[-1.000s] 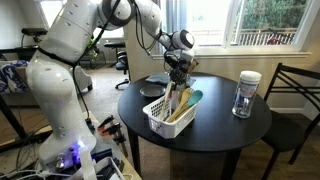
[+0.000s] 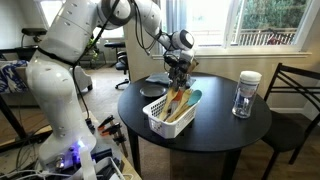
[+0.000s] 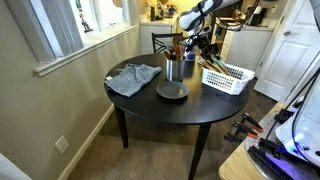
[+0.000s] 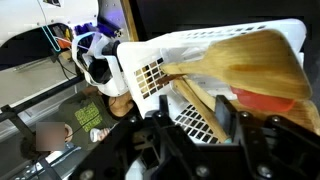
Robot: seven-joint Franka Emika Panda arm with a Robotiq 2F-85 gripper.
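Note:
A white plastic basket [image 2: 178, 128] stands on the dark round table, holding several kitchen utensils. My gripper [image 2: 179, 84] is above it, pointing down. In the wrist view the fingers of the gripper stand apart, with a wooden handle [image 4: 203, 104] running through the space between them; no grip on it shows. A broad wooden utensil [image 4: 262, 65] lies across the basket just beyond the fingers, over a red utensil [image 4: 262, 101]. A teal utensil [image 2: 193, 97] leans at the basket's right side. The handles' lower ends are hidden.
A dark plate [image 3: 172, 89] and a grey cloth [image 3: 133, 78] lie on the table. A tall white-lidded canister [image 2: 246, 94] stands toward the right edge, with a dark chair [image 2: 292, 112] beyond. Bare tabletop [image 2: 222, 120] lies to the basket's right.
A wooden utensil under the gripper has shifted left in the basket and now leans that way. The gripper stays at nearly the same place over the basket.

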